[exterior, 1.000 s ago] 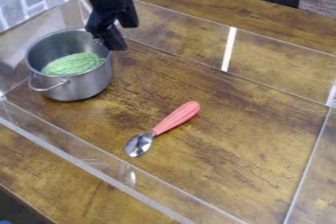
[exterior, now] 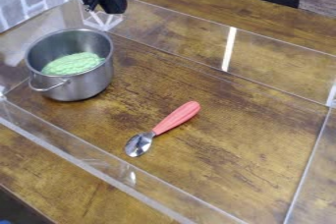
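Note:
A steel pot (exterior: 79, 81) with a handle sits at the left of the wooden table, a pale green, bumpy item (exterior: 69, 63) inside it. Above and behind the pot, at the top edge of the view, hangs my black gripper (exterior: 108, 8), partly cut off; whether its fingers are open or shut is unclear. A spoon with a pink handle (exterior: 176, 118) and a steel bowl end lies at the centre front of the table, apart from the pot.
Clear plastic strips or panels border the work area at the left, front, back and right. A white strip (exterior: 230, 49) lies at the back. The wooden surface (exterior: 256, 140) right of the spoon is bare.
My gripper has moved up and back, away from the pot's rim toward the top edge of the view. The pot and spoon have not moved.

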